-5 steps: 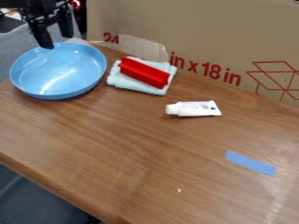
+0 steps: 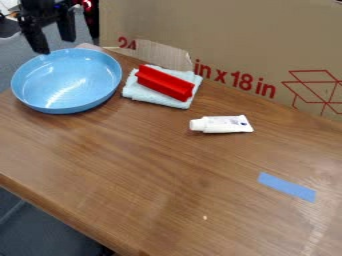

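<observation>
At the top left, the black gripper (image 2: 51, 38) hangs over the back rim of a blue round dish (image 2: 67, 82), its two dark fingers apart with nothing seen between them. To the dish's right, a red oblong block (image 2: 164, 82) lies on a folded pale cloth (image 2: 140, 94). A white tube (image 2: 221, 124) with a cap lies on the wooden table (image 2: 160, 190), right of the cloth.
A large cardboard box (image 2: 234, 45) stands along the back. A strip of blue tape (image 2: 286, 185) is on the table at the right. The middle and front of the table are clear.
The gripper has shifted slightly up and to the left since a second ago. The dish, block, cloth and tube have not moved.
</observation>
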